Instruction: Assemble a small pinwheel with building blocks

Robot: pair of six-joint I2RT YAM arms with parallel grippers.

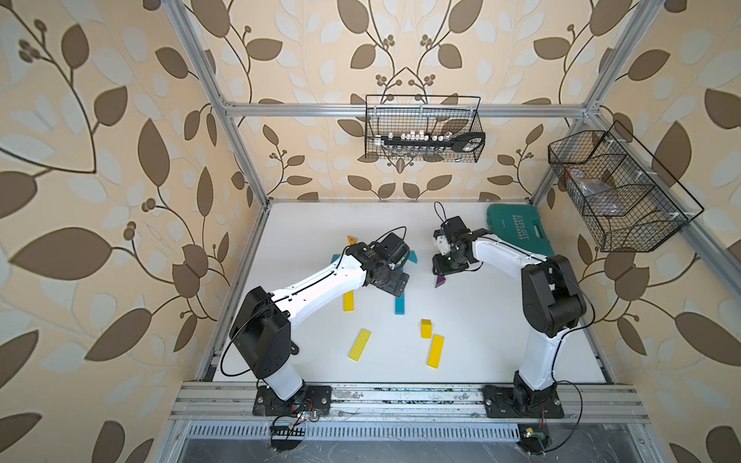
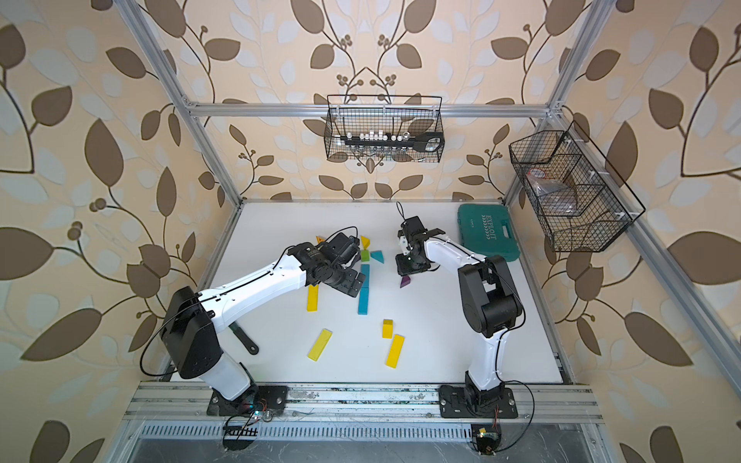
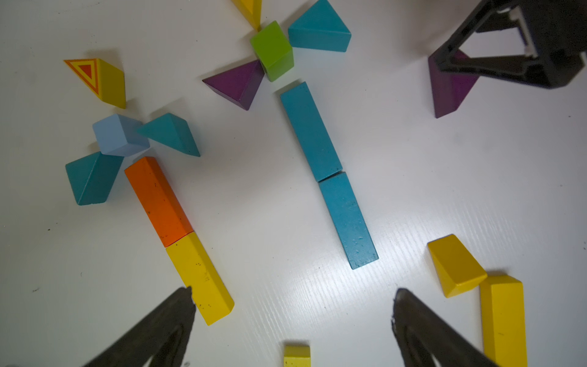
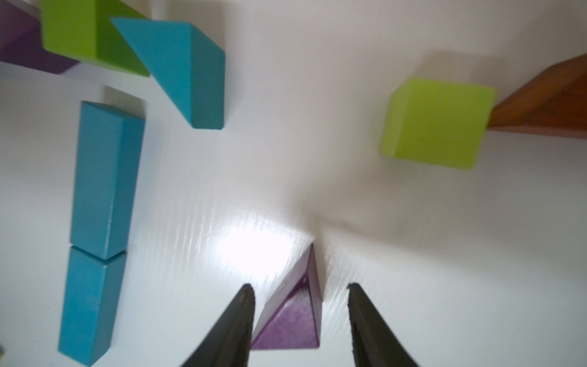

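Observation:
A purple triangular block [image 4: 290, 321] rests on the white table, in the right wrist view between the parted fingers of my right gripper, with a gap on the right side. The left wrist view shows the same purple triangle [image 3: 449, 88] under that gripper. My left gripper hangs open and empty above the table. Below it two teal bars [image 3: 311, 131] lie end to end. At their far end a green cube [image 3: 272, 50] touches a second purple triangle [image 3: 238, 83], with a teal triangle [image 3: 319, 27] and a yellow triangle [image 3: 249, 11] around it.
An orange bar [image 3: 160, 200] and yellow bar [image 3: 200, 278] line up at a blue-grey cube [image 3: 119, 134] with teal triangles. Another green cube [image 4: 437, 122] and a brown triangle [image 4: 550, 101] lie beyond my right gripper. Loose yellow blocks [image 1: 435, 351] lie in front; a green case [image 1: 517, 227] stands back right.

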